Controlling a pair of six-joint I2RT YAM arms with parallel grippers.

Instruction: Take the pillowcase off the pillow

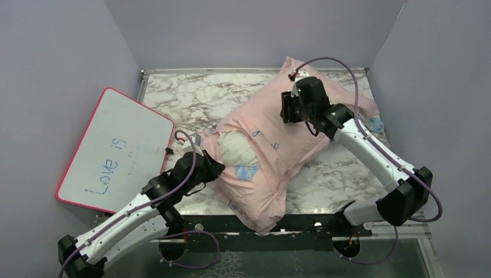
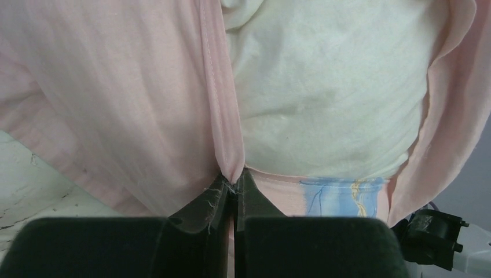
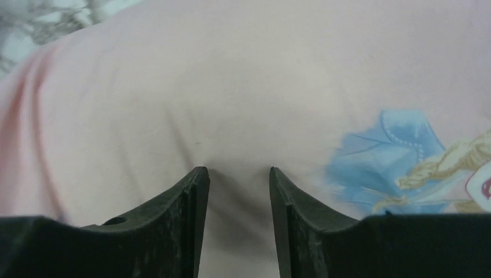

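The pink pillowcase (image 1: 263, 119) lies across the marble table, wrinkled, its open end toward the front left. Through that opening the white pillow (image 1: 236, 149) shows. In the left wrist view, my left gripper is shut on the hemmed edge of the pillowcase (image 2: 226, 110), with the bare pillow (image 2: 330, 87) just to the right. Over the far part of the pillowcase hangs my right gripper (image 1: 288, 108). Its fingertips stand apart in the right wrist view, with only pink cloth (image 3: 231, 127) behind and nothing seen held between them.
A whiteboard (image 1: 118, 153) with a red frame leans at the left, near the left arm. Bare marble (image 1: 191, 95) shows at the back left and front right (image 1: 341, 179). Grey walls close in the back and sides.
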